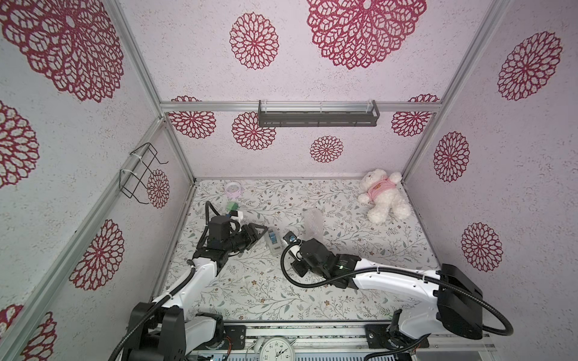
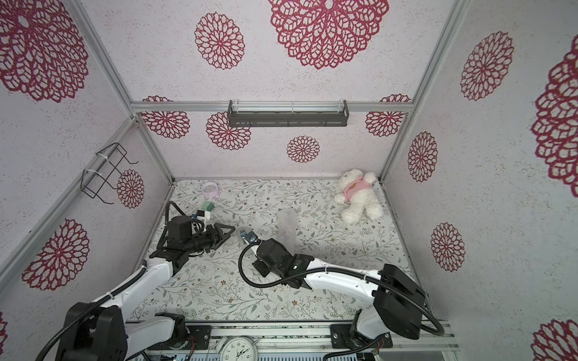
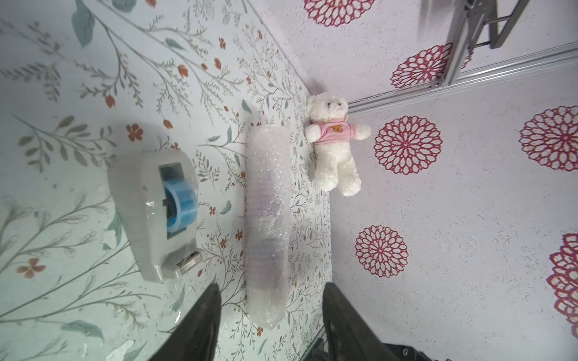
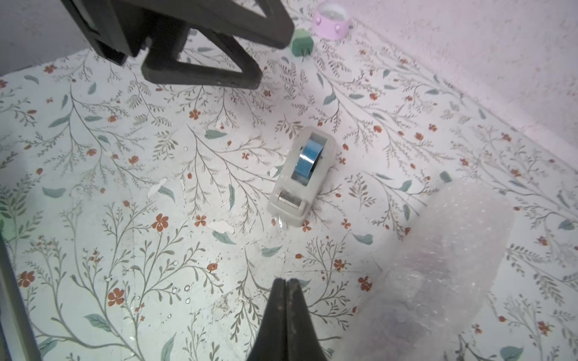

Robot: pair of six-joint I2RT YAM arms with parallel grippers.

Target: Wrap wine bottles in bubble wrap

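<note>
A white tape dispenser with a blue roll (image 3: 144, 210) (image 4: 301, 177) lies on the floral table between the grippers. Beside it a clear bubble-wrap bundle (image 3: 268, 216) (image 4: 427, 264) lies lengthwise; whether a bottle is inside I cannot tell. My left gripper (image 1: 262, 231) is held over the table left of the dispenser, fingers apart with nothing between them. My right gripper is shut, nothing showing between its fingers, near the dispenser and the bundle.
A white teddy bear (image 1: 385, 198) lies at the back right. A pink ring (image 1: 233, 187) and a green block (image 1: 232, 205) are at the back left. The far middle table is clear.
</note>
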